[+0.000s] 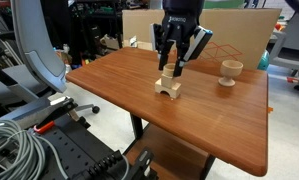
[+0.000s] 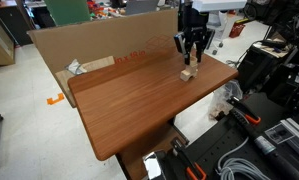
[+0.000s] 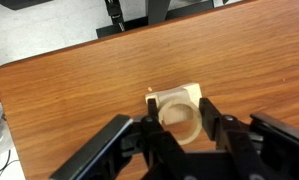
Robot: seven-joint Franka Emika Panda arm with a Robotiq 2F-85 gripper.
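Note:
My gripper (image 1: 169,70) is low over the table, shut on a round, pale wooden piece. In the wrist view this round piece (image 3: 179,117) sits between the dark fingers, its circular top facing the camera. Directly below is a small stack of pale wooden blocks (image 1: 168,88), the lowest shaped like a bridge. Past the round piece, part of the lower block (image 3: 169,95) shows in the wrist view. The held piece is right at the top of the stack; whether it touches cannot be told. Exterior view 2 shows the gripper (image 2: 192,66) at the stack, partly hiding it.
A pale wooden cup (image 1: 231,71) stands on the brown table (image 1: 224,120), apart from the stack. A cardboard panel (image 1: 234,35) borders the far side. Much of the table around the stack is bare.

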